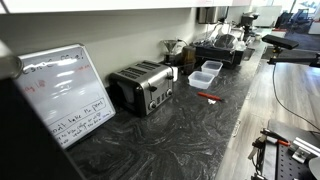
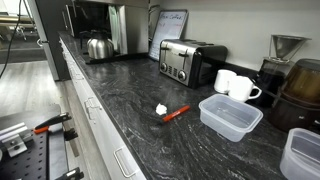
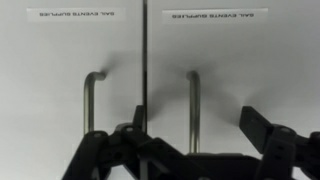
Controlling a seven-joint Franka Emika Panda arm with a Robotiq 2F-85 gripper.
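My gripper shows in the wrist view. Its black fingers stand apart, open, with nothing held between them. Beyond them are white cabinet doors with two curved metal handles, the left handle and the right handle; the right one falls within the gap between the fingers in this view. I cannot tell how far off the doors are. On the dark counter lie a red slim object and a small white lump. A clear plastic container sits beside them.
A silver toaster stands against the wall, close to a whiteboard. White mugs, a coffee grinder and a kettle also occupy the counter. Its near stretch is bare.
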